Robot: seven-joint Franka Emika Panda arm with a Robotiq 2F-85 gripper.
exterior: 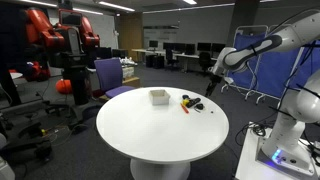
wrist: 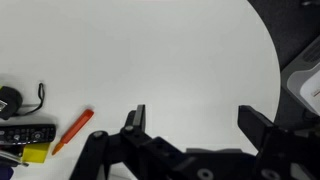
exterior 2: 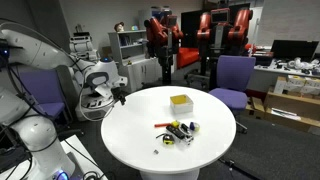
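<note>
My gripper is open, its two dark fingers well apart with only bare white tabletop between them. In exterior view 1 the gripper (exterior: 213, 80) hangs above the right side of the round white table. A loose cluster lies on that table: an orange marker (wrist: 73, 130), a black remote (wrist: 28, 134), a black tape measure (wrist: 10, 102) with a strap and a yellow block (wrist: 37, 152). All of these are left of the fingers in the wrist view. A white open box (exterior 2: 181, 107) stands apart from them, something yellow showing inside.
Much of the tabletop (exterior 2: 135, 125) is bare. A purple chair (exterior 2: 234, 75) stands beyond the table, and another robot (exterior: 73, 55) stands on the floor at the left of exterior view 1. Small dark bits lie near the cluster.
</note>
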